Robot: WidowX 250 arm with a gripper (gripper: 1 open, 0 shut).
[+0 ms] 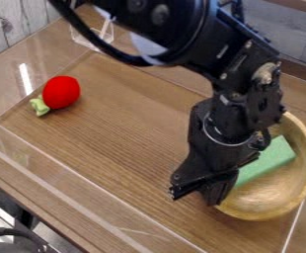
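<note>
The black gripper is low at the right of the view, its fingertips shut over the left front rim area of a round tan bowl. In the bowl lies a light green block, partly hidden behind the gripper. Whether the fingertips touch the bowl is unclear.
A red ball-like object with a small green piece sits at the left of the wooden table. The middle and front left of the table are clear. A wall stands along the back.
</note>
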